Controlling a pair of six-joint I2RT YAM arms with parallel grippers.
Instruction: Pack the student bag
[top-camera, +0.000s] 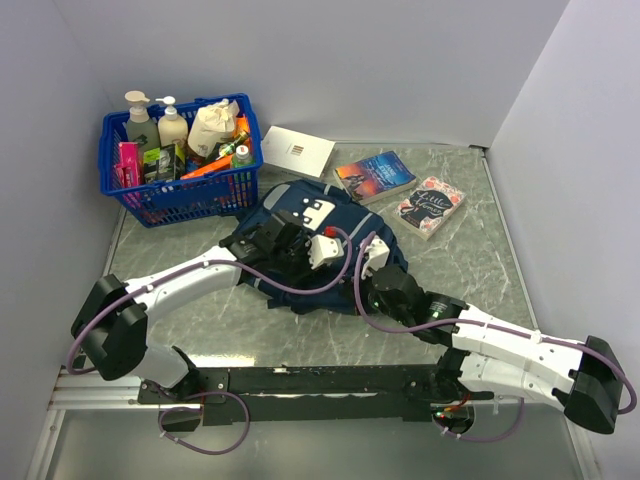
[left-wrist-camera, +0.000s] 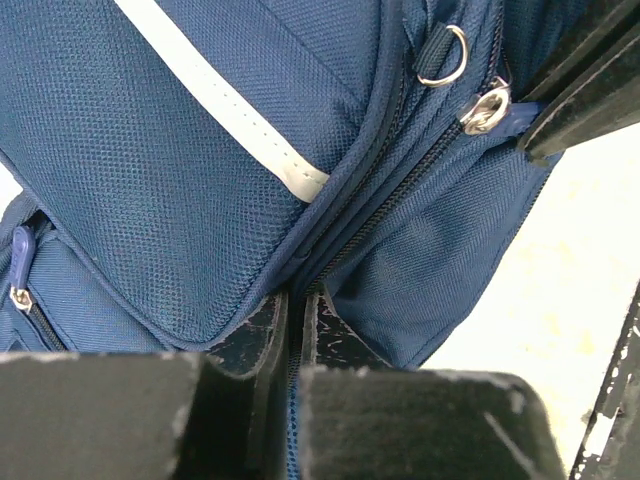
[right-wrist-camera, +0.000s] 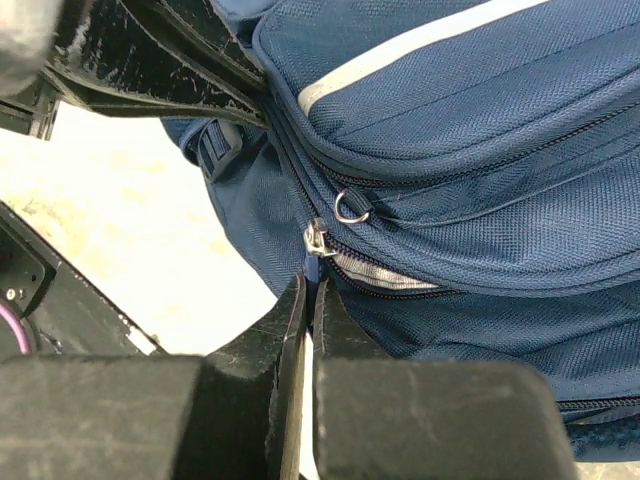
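Observation:
The navy backpack (top-camera: 302, 200) lies on the grey counter under both arms. In the left wrist view my left gripper is down on its fabric beside a long zipper (left-wrist-camera: 390, 200); whether fabric is between the fingers is unclear. My right gripper is shut on a blue zipper pull with a silver slider (right-wrist-camera: 315, 240), near the bag's front edge. A metal ring (right-wrist-camera: 350, 210) sits beside it. The bag's inside is hidden.
A blue basket (top-camera: 180, 208) packed with bottles and packets stands back left. A white box (top-camera: 295, 150), a blue-orange book (top-camera: 373, 177) and a floral book (top-camera: 428, 205) lie behind and right of the bag.

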